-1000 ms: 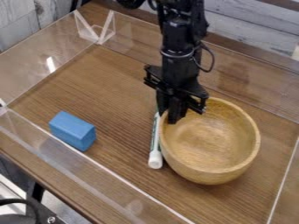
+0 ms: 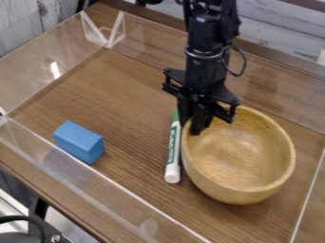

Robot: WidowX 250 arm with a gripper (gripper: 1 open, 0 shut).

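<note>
My black gripper point(image 2: 197, 123) reaches down from the top centre and is shut on the far-left rim of a large tan wooden bowl point(image 2: 241, 166), which lies on the wooden table at the right. A white stick-like object point(image 2: 173, 159) with a green part lies along the bowl's left side. The fingertips are dark and partly merge with the bowl's edge.
A blue block point(image 2: 79, 141) sits at the lower left. The wooden table point(image 2: 102, 95) is otherwise clear in the middle and back left. Clear plastic edging runs along the left side, and a black cable shows at the bottom left corner.
Compared with about a second ago, the bowl has shifted slightly right and toward the camera with the gripper on it, and more of the white stick's green part shows.
</note>
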